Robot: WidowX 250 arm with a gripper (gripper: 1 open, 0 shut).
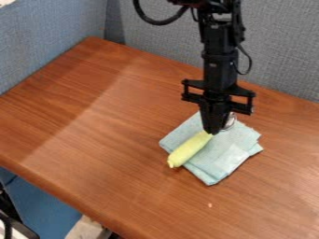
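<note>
A pale yellow elongated object, like a corn cob (187,150), lies diagonally on a folded pale mint cloth (230,152) on the wooden table. My black gripper (214,127) is down at the upper right end of the yellow object, with its tips at or touching that end; whether they are open or shut around it is hard to see. A small round silvery item at the cloth's back edge is mostly hidden behind the gripper.
The wooden table (100,103) is clear to the left and right of the cloth. Grey padded walls (37,37) border it at the left and back. The table edge runs along the lower left.
</note>
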